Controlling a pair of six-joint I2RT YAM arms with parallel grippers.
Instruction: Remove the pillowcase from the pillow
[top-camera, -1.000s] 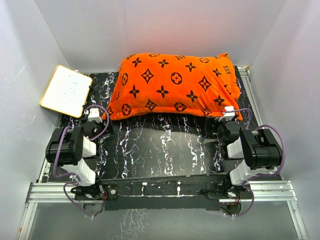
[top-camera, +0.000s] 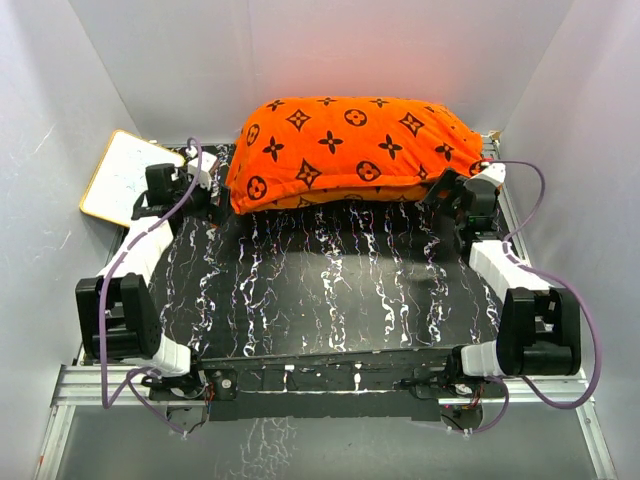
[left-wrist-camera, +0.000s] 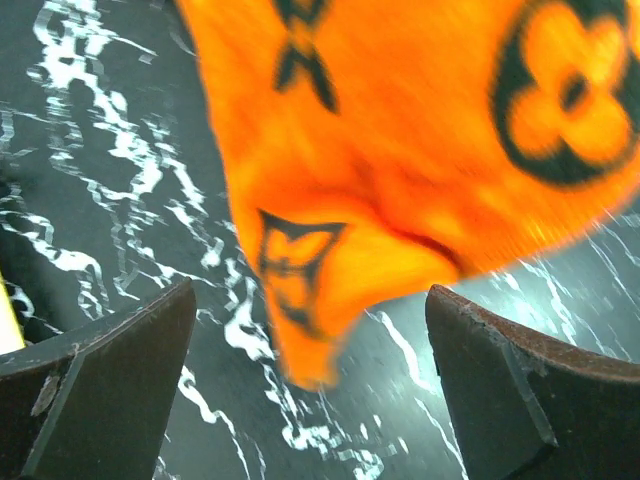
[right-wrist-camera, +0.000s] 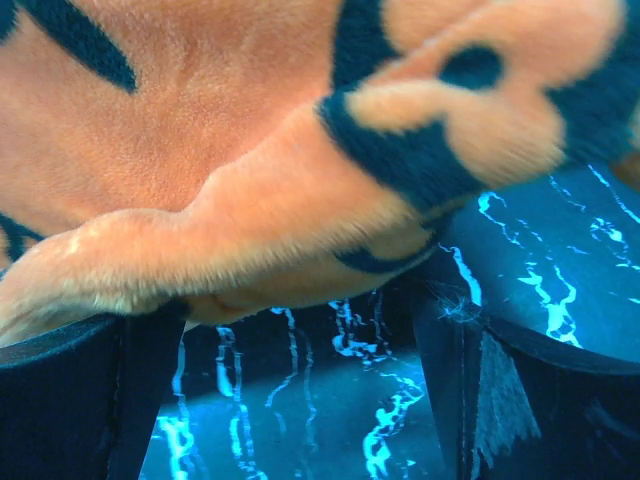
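The orange pillowcase (top-camera: 340, 145) with black motifs lies at the back of the table, its front edge raised. A duller orange strip (top-camera: 350, 196) shows under that edge; whether it is lining or pillow I cannot tell. At the front left corner, my left gripper (top-camera: 214, 200) is open. In the left wrist view a loose cloth corner (left-wrist-camera: 300, 290) hangs in front of the gap between its fingers. My right gripper (top-camera: 438, 190) is open at the front right corner. In the right wrist view a cloth fold (right-wrist-camera: 260, 250) lies just beyond its fingers (right-wrist-camera: 70, 390).
A white board with a yellowish frame (top-camera: 128, 180) lies at the left edge by the left arm. The black marbled table (top-camera: 320, 290) is bare in the middle and front. Grey walls (top-camera: 330, 50) close the back and sides.
Both arms have reached further back. The pillowcase's front edge has moved back and up, exposing the strip beneath. The grippers now stand open near its front corners.
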